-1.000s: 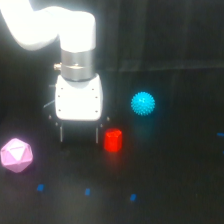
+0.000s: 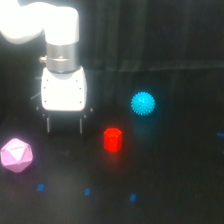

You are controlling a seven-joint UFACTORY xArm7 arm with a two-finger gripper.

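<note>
My gripper hangs from the white arm at the upper left, its two thin dark fingers spread apart with nothing visible between them. To its right stands a small red cylinder, apart from the fingers. Farther back and right is a light-blue spiky ball. A pink faceted ball lies at the left, lower in the view than the gripper. None of the three objects touches the gripper.
The dark surface carries small blue marks along the front, and another blue mark shows at the right edge. Much of the right side is clear. Dark folds of a backdrop fill the back.
My gripper has shifted left and slightly up in the view, away from the red cylinder. Its fingers remain apart. The cylinder and both balls have stayed put.
</note>
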